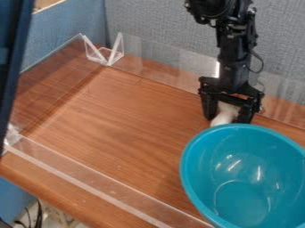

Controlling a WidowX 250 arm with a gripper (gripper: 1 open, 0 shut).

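My black gripper (229, 105) hangs at the back right of the wooden table, open, with its fingers low around a small white object (224, 116) just behind a large teal bowl (209, 174). The white object is partly hidden by the fingers and the bowl's rim, and I cannot tell whether the fingers touch it.
The bare wooden table (113, 134) is clear to the left and centre. Clear plastic barriers run along its edges, with a white corner bracket (105, 55) at the back left. A dark strip crosses the left edge of the view.
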